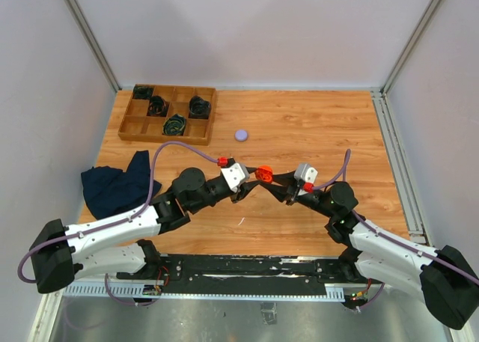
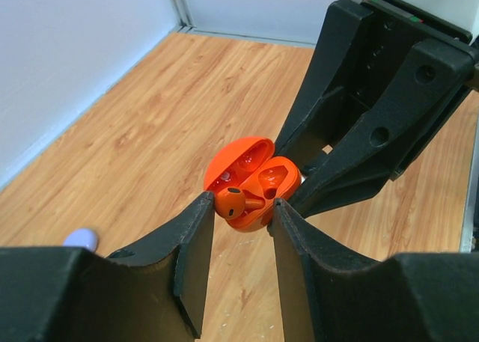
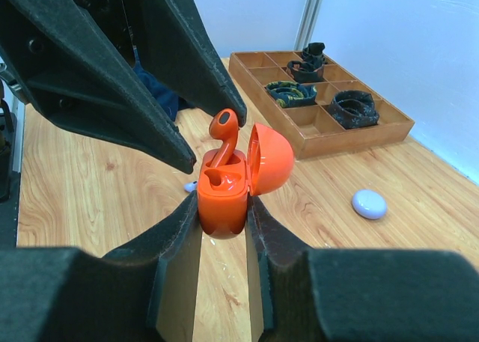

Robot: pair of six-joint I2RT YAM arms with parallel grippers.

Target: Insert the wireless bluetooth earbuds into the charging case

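The orange charging case (image 1: 265, 176) with its lid up is held in my right gripper (image 1: 275, 181), shut on its body; in the right wrist view the case (image 3: 221, 203) sits between those fingertips. An orange earbud (image 2: 230, 203) lies at the case's openings in the left wrist view; in the right wrist view it leans out of a slot with its head (image 3: 223, 125) up. My left gripper has its fingertips on either side at that earbud, slightly apart; whether they grip it is unclear.
A wooden compartment tray (image 1: 135, 127) with dark rolled items stands at the back left, dark cloth (image 1: 117, 188) at the left edge. A small lavender round object (image 1: 241, 135) lies behind the grippers. The table's right side is clear.
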